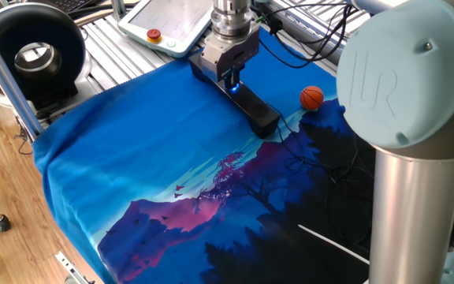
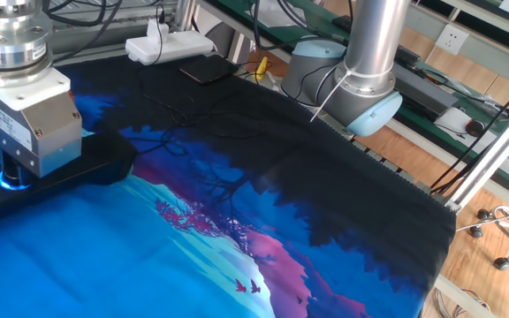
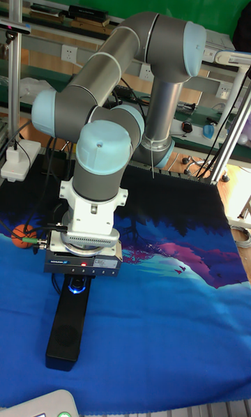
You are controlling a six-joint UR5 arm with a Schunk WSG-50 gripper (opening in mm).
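A long black speaker bar (image 1: 252, 110) lies on the blue printed cloth, with a blue-lit spot (image 1: 235, 88) on its top. Directly over that spot, my gripper (image 1: 232, 80) points down, its dark fingertips at the glow. The second exterior view shows the same glow (image 2: 12, 184) at the foot of the fingers (image 2: 9, 163), on the bar's upper face. From the third view, the bar (image 3: 65, 329) extends toward the camera from under the gripper housing. The fingers are too small and dark to show how wide they stand or whether they grip anything.
An orange ball (image 1: 311, 98) sits near the bar's end, with thin black cables (image 1: 321, 163) on the dark cloth beyond. A tablet-like panel (image 1: 166, 24) with a red button lies behind. The cloth's left and middle (image 1: 124, 150) are clear.
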